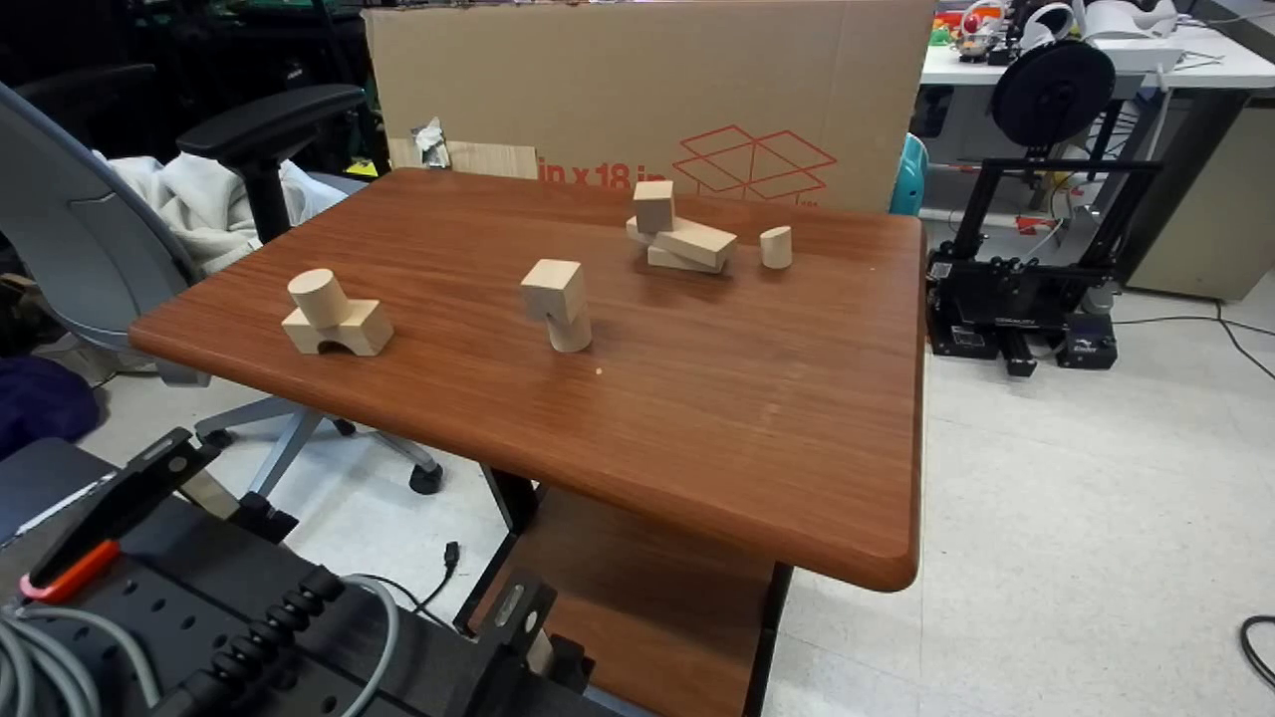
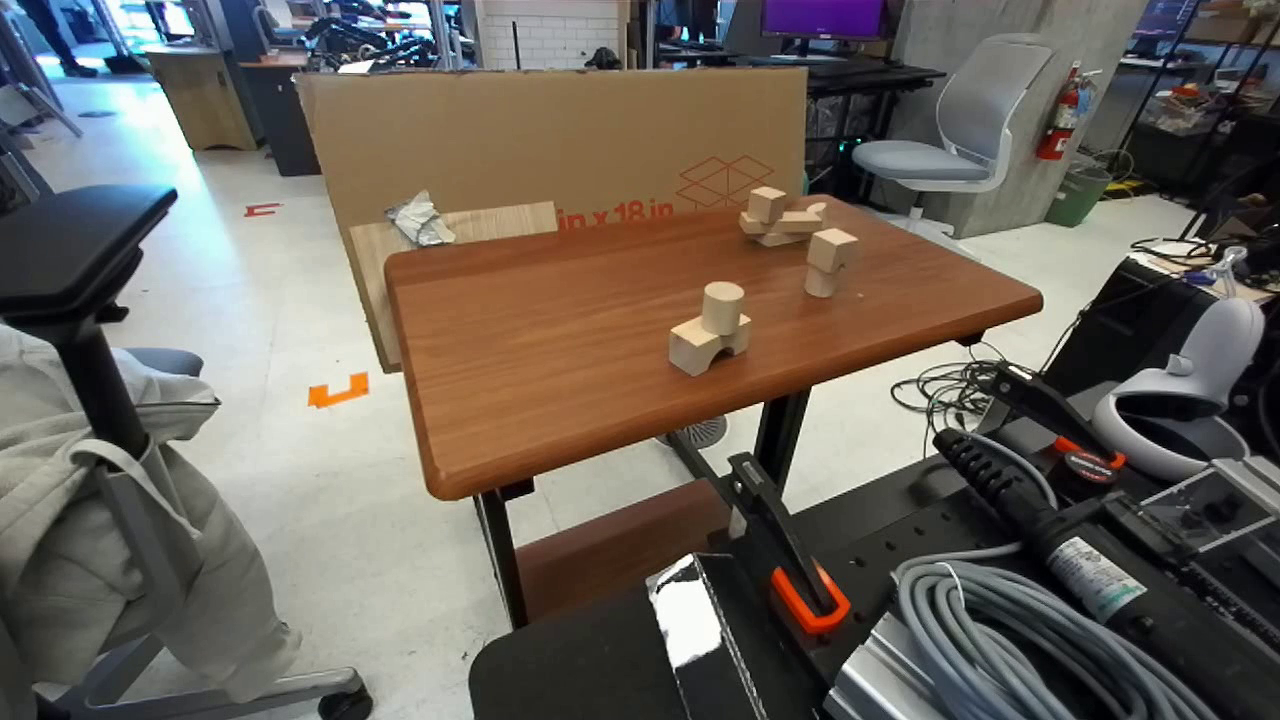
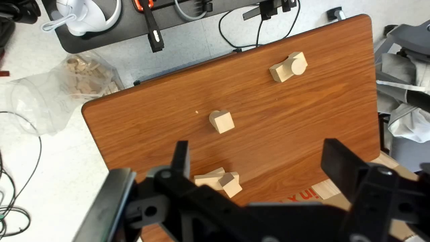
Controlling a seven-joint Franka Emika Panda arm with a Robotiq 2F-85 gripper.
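Observation:
On the brown table (image 1: 741, 406) stand several small groups of pale wooden blocks. At the left a cylinder (image 1: 317, 298) rests on an arch block (image 1: 368, 328). Near the middle a cube (image 1: 553, 288) sits on top of an upright cylinder (image 1: 571, 333). Toward the back a cube (image 1: 653, 205) tops a pile of flat blocks (image 1: 705, 245), with a slant-topped cylinder (image 1: 776, 247) standing apart to its right. In the wrist view my gripper is open high above the table, nothing between its fingers; neither exterior view shows it.
A cardboard panel (image 1: 645, 72) rises behind the table's back edge. A clear bag of blocks (image 3: 86, 76) lies off the table. Clamps and cables lie on the black bench (image 2: 576, 660) in front. Bare tabletop surrounds the block groups.

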